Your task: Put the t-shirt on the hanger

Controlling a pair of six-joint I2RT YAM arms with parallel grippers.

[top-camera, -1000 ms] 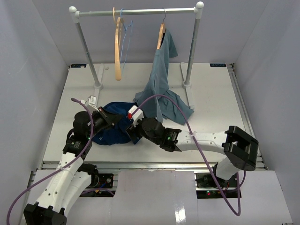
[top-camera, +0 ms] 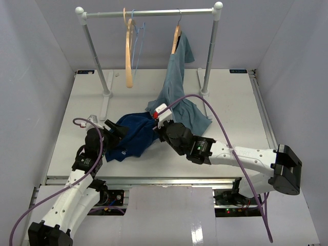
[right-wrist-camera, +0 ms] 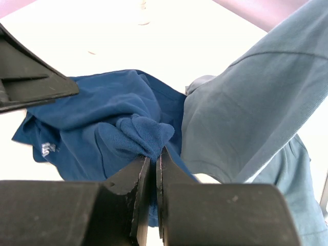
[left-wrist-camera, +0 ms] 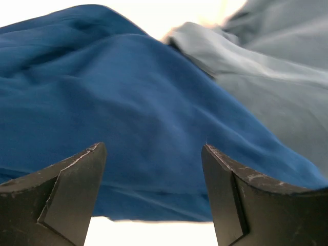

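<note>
A dark blue T-shirt (top-camera: pixel 132 138) lies crumpled on the white table. My left gripper (top-camera: pixel 119 130) is above its left part; in the left wrist view its two fingers stand apart with nothing held between them. My right gripper is shut on a bunched fold of the blue T-shirt, which rises toward the middle of the right wrist view. A grey-blue garment (top-camera: pixel 173 92) hangs from a wooden hanger (top-camera: pixel 175 40) on the rail, its lower part resting on the table beside the blue shirt. An empty wooden hanger (top-camera: pixel 128 56) hangs left of it.
The white rack's rail (top-camera: pixel 148 13) spans the back, with a thin blue hanger (top-camera: pixel 138 46) beside the empty wooden one. The table (top-camera: pixel 241 120) is clear on the right. Grey walls enclose both sides.
My right arm has moved to the right and slightly up from the left arm, drawing the blue T-shirt along. The left gripper has shifted only slightly.
</note>
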